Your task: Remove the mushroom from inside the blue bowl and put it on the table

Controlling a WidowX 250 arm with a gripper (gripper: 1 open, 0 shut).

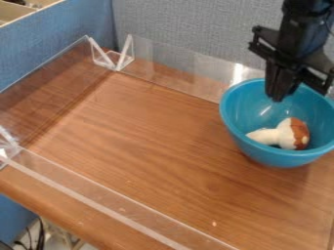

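The blue bowl (pixel 241 129) stands at the right of the wooden table. Inside it lies the mushroom (pixel 280 134), with a white stem toward the left and a reddish-brown cap on the right. My black gripper (pixel 295 86) points down over the back part of the bowl, its tips about at the rim or just within it. The mushroom is in front of the fingers and apart from them. One dark finger (pixel 275 83) shows clearly at the left; how far the other stands from it is hard to make out.
Clear low walls edge the table, with a white bracket (pixel 112 53) at the back left and another white bracket (pixel 7 146) at the left edge. The table's middle and left are bare. A grey wall (pixel 183 24) rises behind.
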